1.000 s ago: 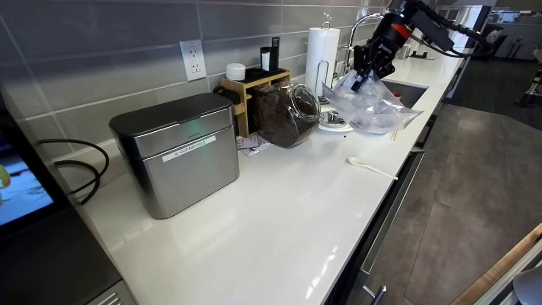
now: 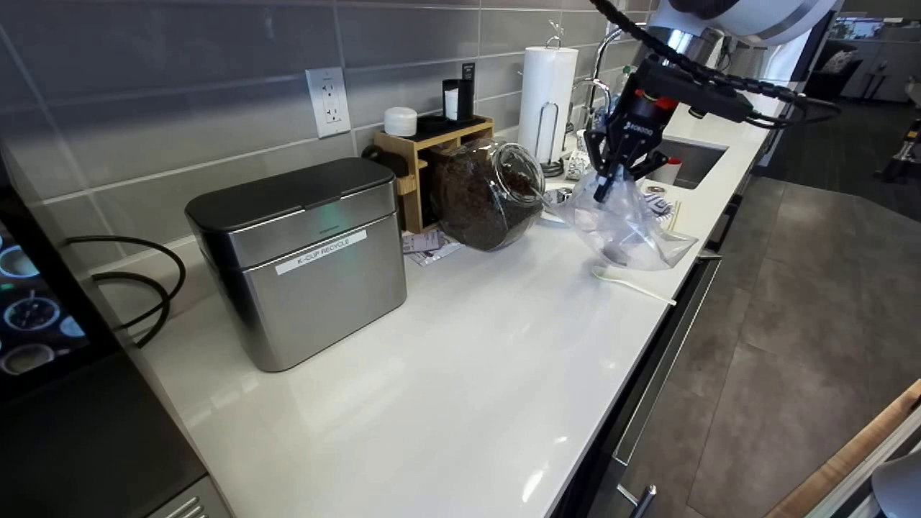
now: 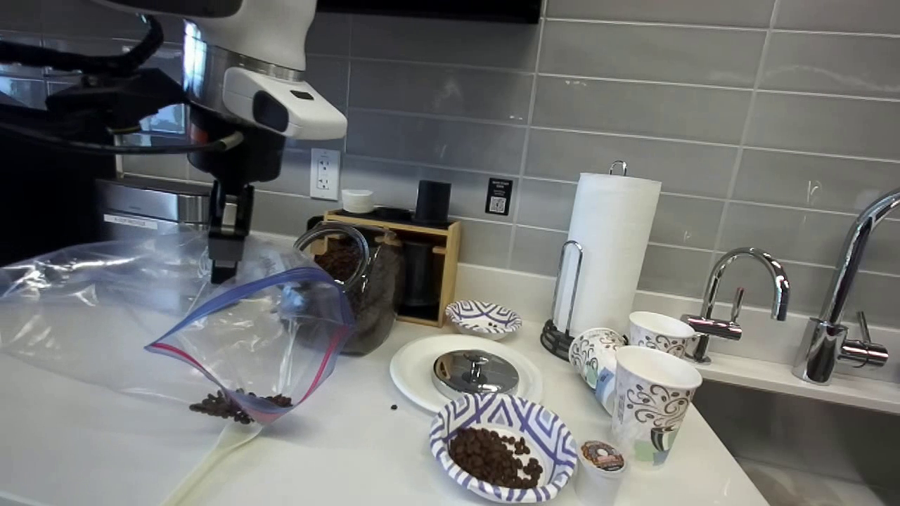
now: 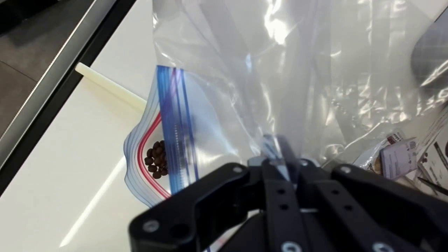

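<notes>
A clear plastic zip bag (image 2: pixel 617 229) hangs from my gripper (image 2: pixel 601 191), which is shut on its thin film and points down over the counter. In exterior view 2 the bag (image 3: pixel 93 320) spreads out to the left of the fingers, and its mouth, edged in blue and red, faces right and sags towards the counter. Dark coffee beans (image 3: pixel 223 406) show at the low edge of that mouth. Through the wrist view, beans (image 4: pixel 157 159) appear between the blue and red zip strips. A pale spoon (image 4: pixel 111 88) lies on the counter, its bowl end hidden by the bag.
A patterned bowl of coffee beans (image 3: pixel 506 413), a pod (image 3: pixel 601 472) and paper cups (image 3: pixel 654 396) stand at the right in exterior view 2. The tilted glass bean jar (image 2: pixel 483 198) and K-cup recycle bin (image 2: pixel 332 267) line the wall. Open counter (image 2: pixel 414 388) lies in front.
My gripper has come nearer the exterior view 1 camera and slightly lower, turning more upright. The bag has moved with it and now hangs at the spoon's bowl end, previously uncovered.
</notes>
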